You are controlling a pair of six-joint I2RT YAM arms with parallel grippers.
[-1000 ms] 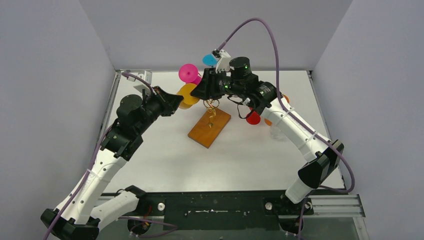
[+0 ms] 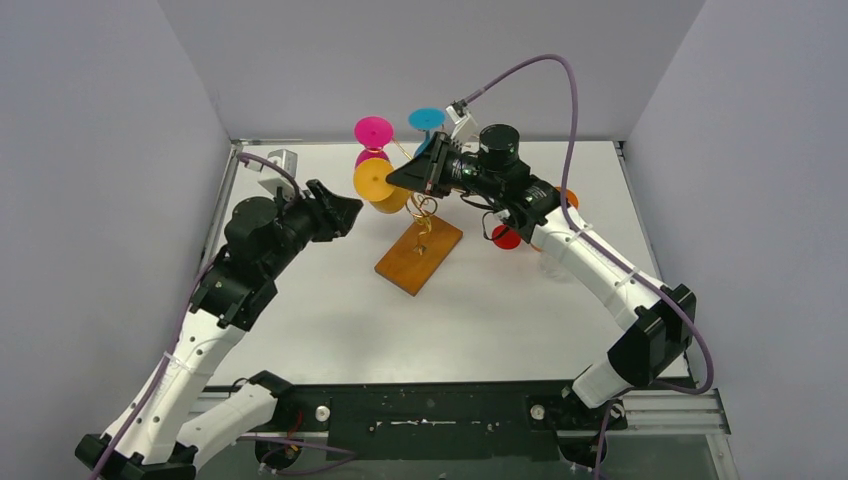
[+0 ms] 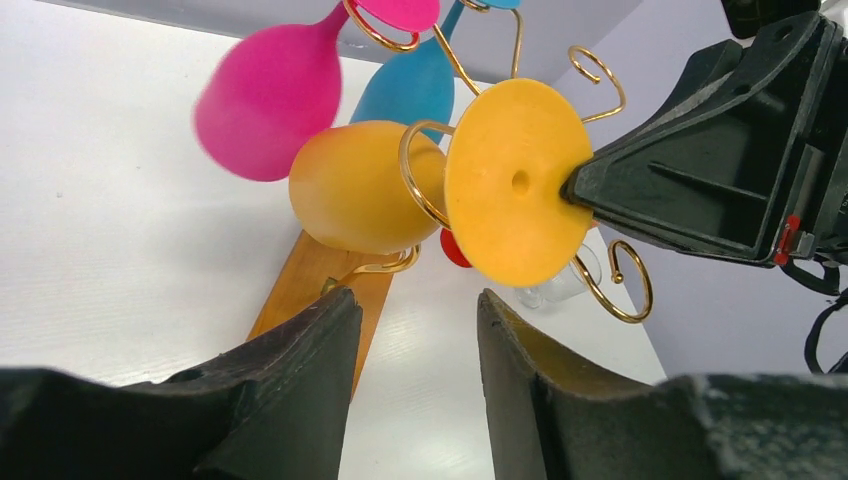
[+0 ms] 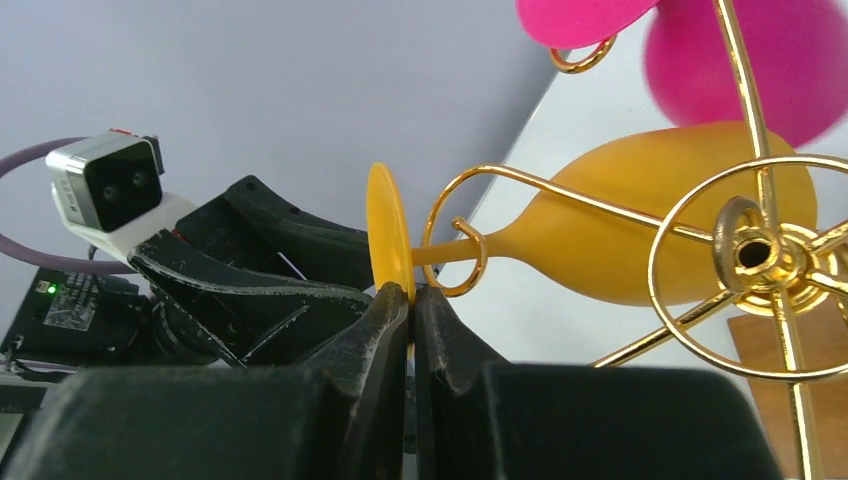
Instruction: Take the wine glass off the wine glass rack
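A yellow wine glass lies in a hook of the gold rack, its bowl behind the hook, its round base outward. My right gripper is shut on that base. My left gripper is open, apart from the glass, with nothing between its fingers. Pink and blue glasses hang higher on the rack.
The rack's wooden board stands mid-table. Red and clear glassware sit to the right, partly behind the right arm. The table's front is clear.
My left gripper has drawn back a little from the yellow glass and opened. The right arm has shifted slightly rightward, and the glass and rack top have turned slightly.
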